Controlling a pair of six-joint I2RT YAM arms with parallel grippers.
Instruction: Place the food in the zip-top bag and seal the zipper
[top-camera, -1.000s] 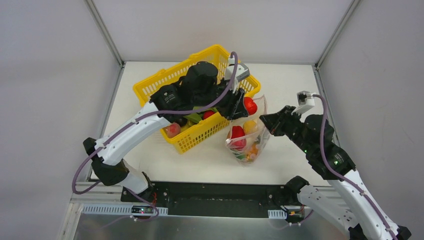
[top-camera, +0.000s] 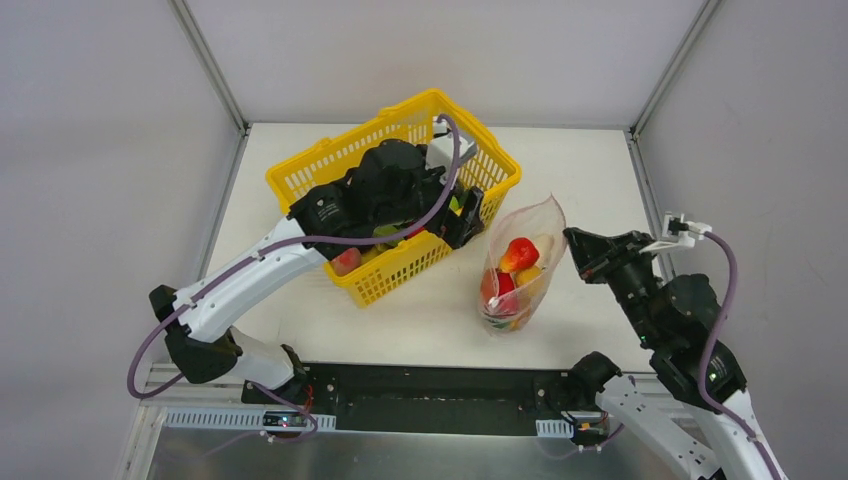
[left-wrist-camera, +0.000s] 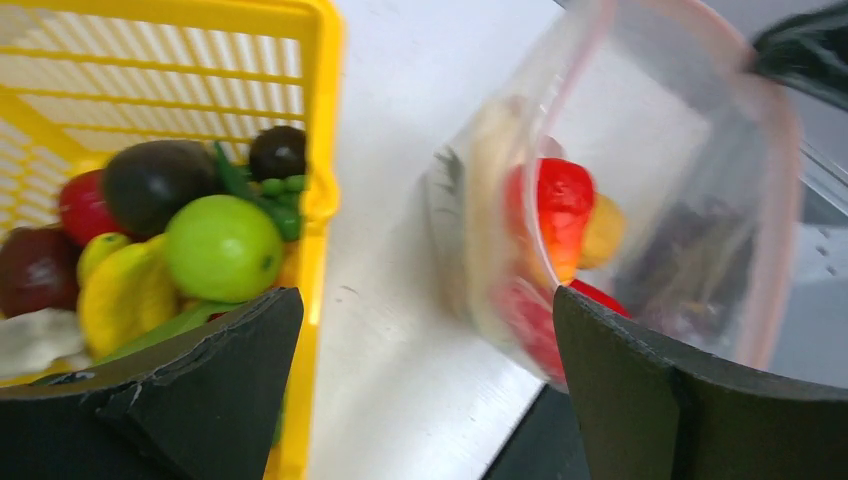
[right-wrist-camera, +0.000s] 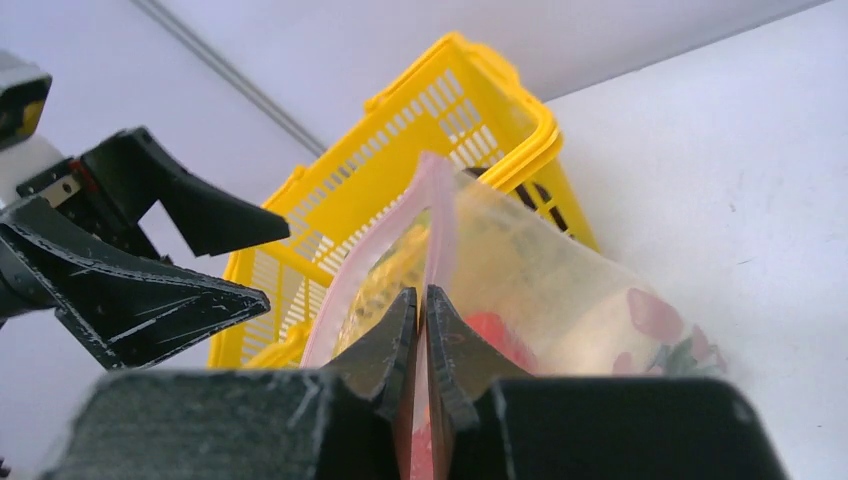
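Note:
The clear zip top bag (top-camera: 545, 225) stands mouth-up right of the basket. In it lie a red and yellow fruit (top-camera: 519, 255), a yellow food piece (top-camera: 530, 283) and other red and green pieces. My right gripper pinches the bag's rim, its fingertips almost together with the film running between them. My left gripper stands open with nothing between its spread fingers, above the basket's right edge and beside the bag's open mouth. Its arm hides part of the basket in the top view.
A yellow basket (top-camera: 400, 277) holds more food, including a green apple (left-wrist-camera: 224, 248), a dark avocado (left-wrist-camera: 160, 185) and a yellow banana (left-wrist-camera: 130, 298). The white table (top-camera: 580, 155) is clear behind the bag and along its front.
The red and yellow fruit left my left gripper and now lies in the bag. That gripper moved back left over the basket. My right gripper shifted right, drawing the bag's rim with it.

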